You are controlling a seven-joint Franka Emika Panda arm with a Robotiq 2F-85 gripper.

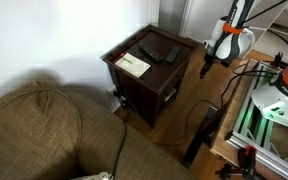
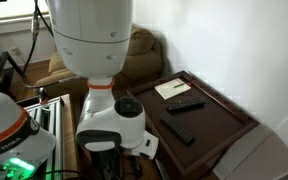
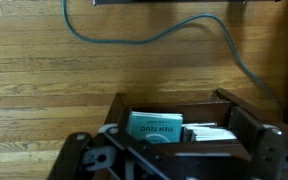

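My gripper (image 1: 220, 70) stands open at the right in exterior view 1, off the right side of the dark cabinet (image 1: 163, 72). In the wrist view its dark fingers are spread wide at the bottom. Between and beyond them lies an open compartment (image 3: 169, 107) holding a teal book (image 3: 156, 126) and some white papers (image 3: 206, 131). Nothing is visibly held. In exterior view 2 the white gripper body covers most of the area beneath it.
Two dark remotes (image 2: 187, 103) and a notepad (image 2: 170, 90) lie on the cabinet top. A cable (image 3: 154, 40) crosses the wooden floor. A brown couch (image 1: 54, 135) fills the left, and the robot's table (image 1: 216, 125) stands at the right.
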